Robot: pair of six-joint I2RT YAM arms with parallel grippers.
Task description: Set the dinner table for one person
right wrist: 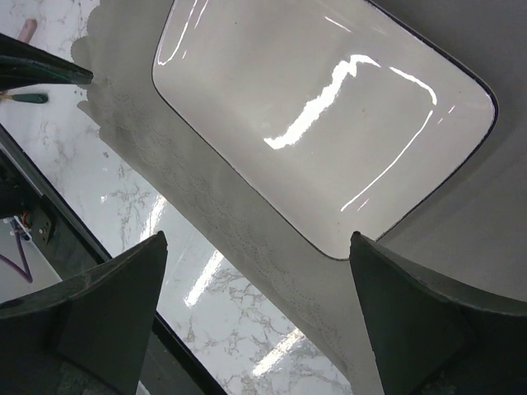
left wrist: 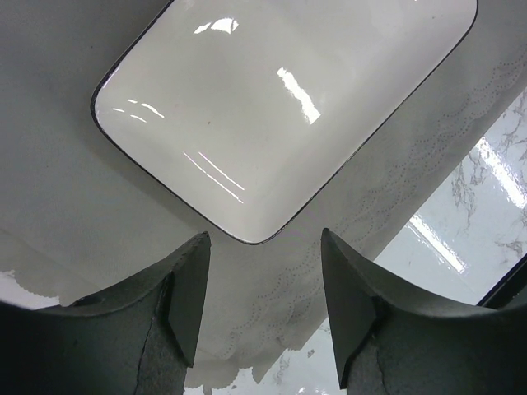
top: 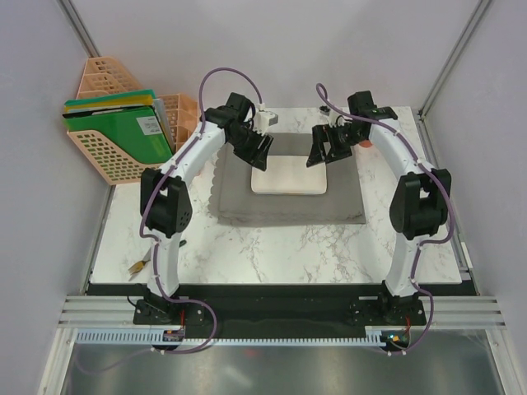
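A white rectangular plate (top: 288,175) with a dark rim lies on the grey placemat (top: 288,209) at the middle of the table. My left gripper (top: 263,165) is over its left end. In the left wrist view the fingers (left wrist: 188,276) stand apart, with a corner of the plate in front of the gap and nothing gripped. Over the right end hangs my right gripper (top: 313,159). Its fingers (right wrist: 144,280) are spread wide in the right wrist view, and the plate (right wrist: 272,107) lies beyond them, ungripped.
An orange basket (top: 123,169) with green folders (top: 123,136) stands at the back left. Utensils (top: 138,267) lie at the front left, partly behind the left arm. Something orange-red (top: 365,143) shows behind the right gripper. The front middle of the table is bare.
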